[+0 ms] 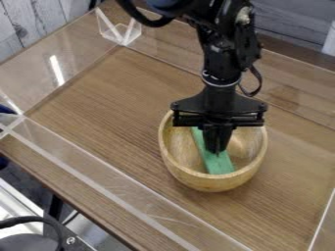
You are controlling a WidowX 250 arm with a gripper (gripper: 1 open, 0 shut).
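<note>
My gripper (217,127) hangs over a wooden bowl (210,178) right of centre, its tips down at the upper part of a green object (215,162) lying inside. The fingers look close together; whether they touch the green object cannot be made out, as the gripper hides its upper end.
The wooden table (92,98) is clear to the left and right of the bowl. A clear plastic piece (120,29) stands at the back left. A dark round part (33,235) is at the bottom left corner.
</note>
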